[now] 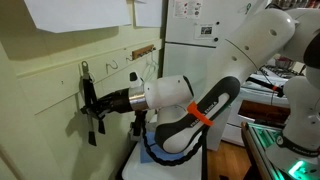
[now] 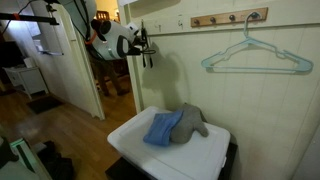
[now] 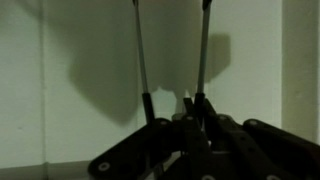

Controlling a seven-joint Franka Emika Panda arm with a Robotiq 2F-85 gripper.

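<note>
A dark pair of tongs [image 1: 88,90], by its look, hangs upright against the cream wall. Its lower ends stand apart. My gripper [image 1: 98,105] reaches it from the right at mid-height. In the wrist view, two thin metal arms of the tongs [image 3: 203,60] run downward with black sections. The gripper is shut on the right-hand arm; the left one passes beside it. Exterior view 2 shows the gripper [image 2: 135,47] small and far off at the wall, where the tongs are hard to make out.
A white-topped table [image 2: 125,140] stands below, with a blue cloth [image 2: 162,128] and a grey mitt-like thing [image 2: 189,122] on it. A light blue hanger [image 2: 255,58] hangs from a wooden peg rack [image 2: 228,18]. Open floor lies left of the table.
</note>
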